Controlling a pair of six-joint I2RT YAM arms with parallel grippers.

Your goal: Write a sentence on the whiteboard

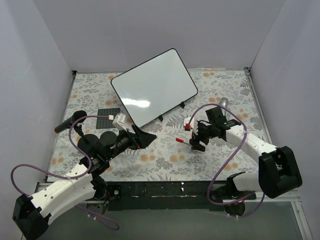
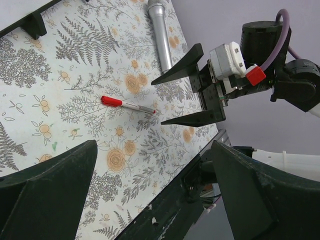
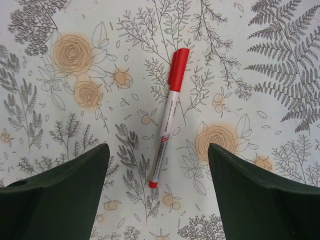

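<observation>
The whiteboard [image 1: 154,85] lies tilted at the back of the table. A red-capped white marker rests on the floral mat, also visible in the left wrist view [image 2: 127,105]. My right gripper [image 1: 196,140] is open above it, the marker lengthwise between its fingertips in the right wrist view. My left gripper [image 1: 140,141] stands open below the board's lower-left corner, nothing between its fingers.
A grey mesh square [image 1: 107,115] sits left of the board. A silver cylinder [image 2: 161,35] lies at the right, partly behind my right arm. The mat's front middle is fairly clear.
</observation>
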